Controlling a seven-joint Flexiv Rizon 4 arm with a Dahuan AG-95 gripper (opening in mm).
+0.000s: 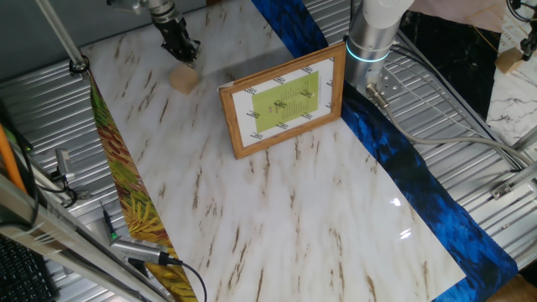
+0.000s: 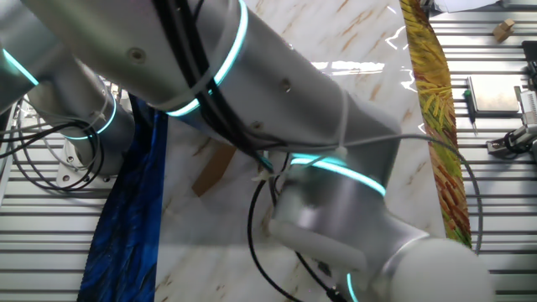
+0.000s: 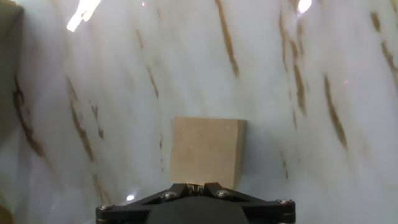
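A light wooden block (image 1: 184, 79) sits on the white marbled table near its far left end. At its far side my gripper (image 1: 192, 62) points down, its tips right against or very close to the block. In the wrist view the gripper is shut, its black fingers drawn together with nothing showing between them. Just beyond the fingertips lies the block (image 3: 205, 149), wider than the closed tips; whether they touch it is hard to tell. A wooden picture frame (image 1: 239, 126) with a green card stands upright on the table, to the right of the block.
Blue cloth (image 1: 394, 159) runs along one table edge and yellow-green patterned cloth (image 1: 126, 189) along the other. My arm (image 2: 277, 92) hides much of the second exterior view. The table's front half is bare.
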